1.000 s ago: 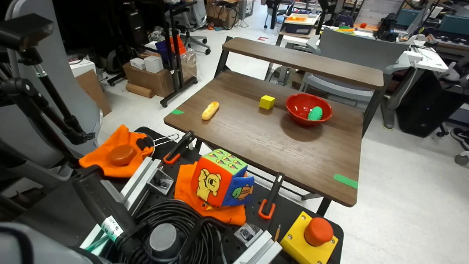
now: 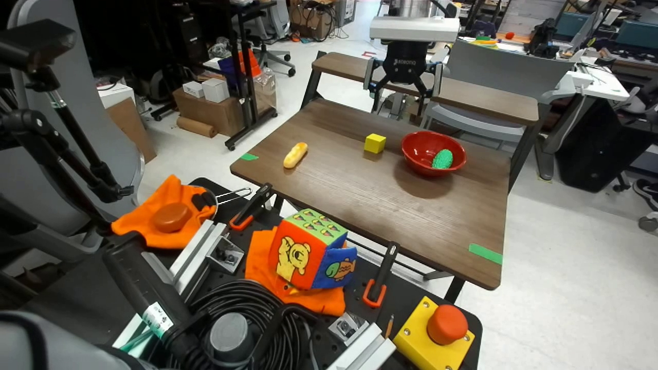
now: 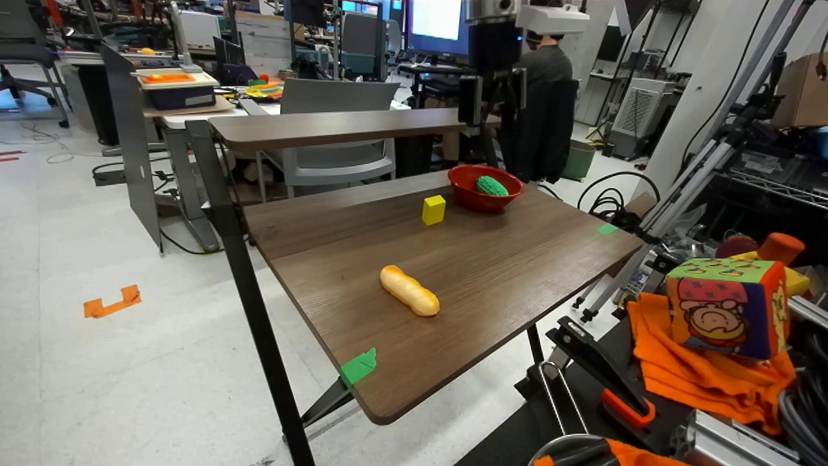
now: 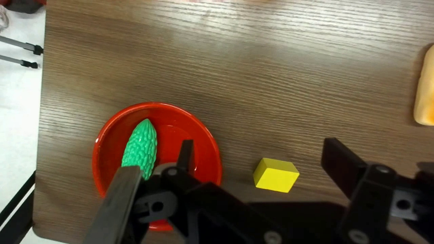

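Note:
My gripper [image 2: 404,102] hangs over the far side of the brown table, its fingers spread wide with nothing between them. Below it on the tabletop rests a yellow block [image 2: 375,144], which in the wrist view [image 4: 276,175] appears between the two open fingers, well beneath them. A red bowl [image 2: 421,146] stands to the right of the block in exterior view 1. Inside the bowl lies a bumpy green toy [image 3: 490,186]; in the wrist view one finger covers its lower end. A bread-like roll [image 3: 409,290] lies apart from both, near the table's other end.
A raised shelf [image 2: 432,84] runs along the table's far edge, close to the gripper. Green tape [image 2: 486,253] marks the table's near corners. The middle and front of the tabletop [image 2: 345,191] are bare. A cloth cube [image 2: 311,253] sits on the black bench in front.
My gripper has come down into exterior view 1 from above, open, over the table's far side. Block, bowl, green toy and roll have stayed in place.

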